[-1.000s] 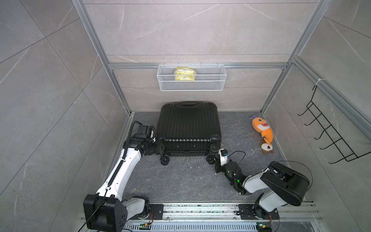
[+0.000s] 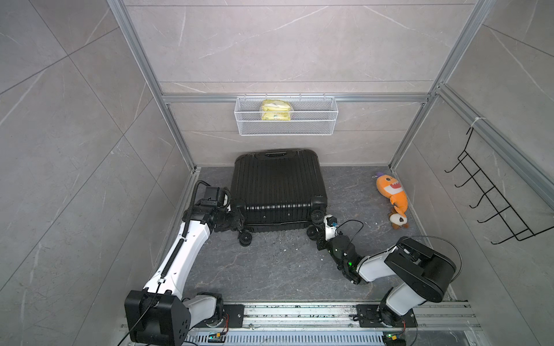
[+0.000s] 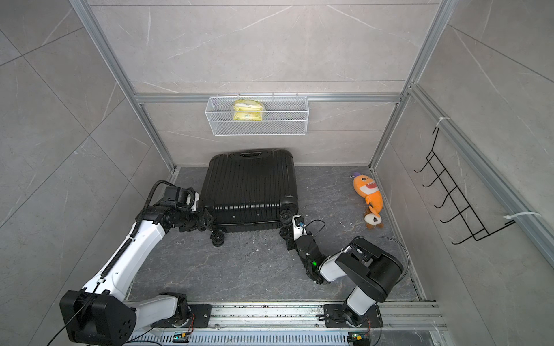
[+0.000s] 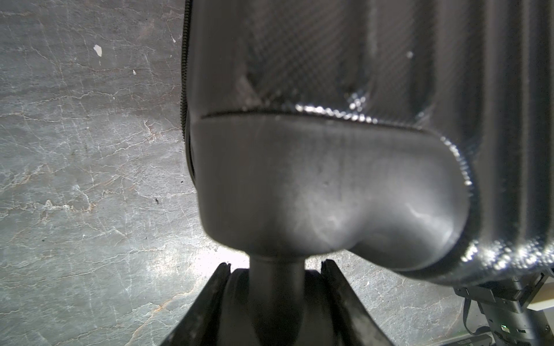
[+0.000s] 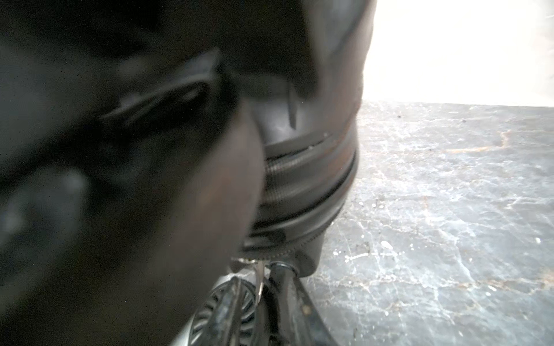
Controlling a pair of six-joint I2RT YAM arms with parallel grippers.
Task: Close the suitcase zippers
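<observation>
The black suitcase (image 2: 278,184) lies flat by the back wall, wheels toward the front; its zipper (image 4: 184,63) runs along the edge in the left wrist view. My left gripper is at the left front corner, its fingers standing apart either side of a wheel stem (image 4: 277,288). My right gripper is low at the right front corner beside a wheel, with a metal zipper pull (image 5: 259,274) near or between its fingertips; whether it is held is unclear. A large dark, blurred part hides much of the right wrist view.
An orange plush toy (image 2: 392,190) and a small brown-white toy (image 2: 398,219) lie by the right wall. A white wire basket (image 2: 311,115) and a black hook rack (image 2: 487,196) hang on the walls. Bare floor lies in front of the suitcase.
The suitcase has shifted slightly left and back. My right gripper has moved a little left and up in the top left view with it. The left arm looks almost unmoved.
</observation>
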